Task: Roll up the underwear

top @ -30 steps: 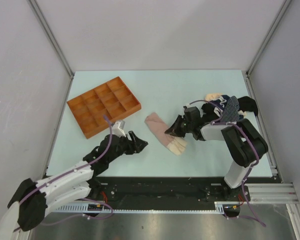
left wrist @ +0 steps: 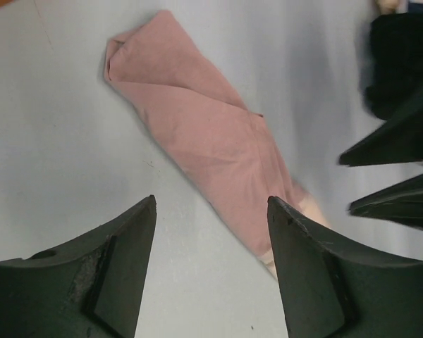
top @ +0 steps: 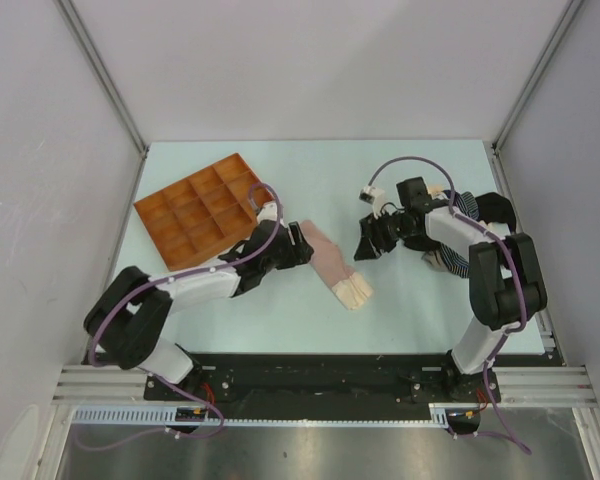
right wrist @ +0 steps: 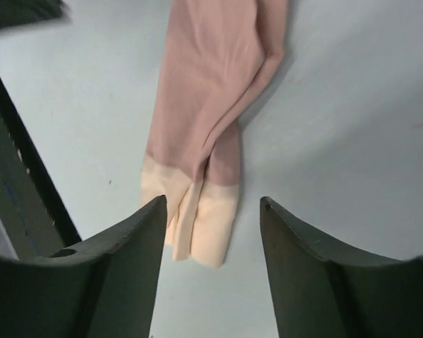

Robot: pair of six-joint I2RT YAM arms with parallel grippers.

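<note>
The pink underwear with a cream waistband lies folded into a long strip at the table's middle, slanting, its far end bunched. In the left wrist view its pink cloth runs below my left gripper, which is open with nothing between its fingers, near the far end. My right gripper is open, to the right of the cloth and above the table; the right wrist view shows the cream part beneath it, with one pink flap folded along its side.
A wooden compartment box lies at the back left. A pile of dark, striped and beige clothes sits at the right. The back middle and front of the table are clear.
Over the last second my left gripper moved up to the cloth's far end. My right gripper moved from over the cloth to its right and rose.
</note>
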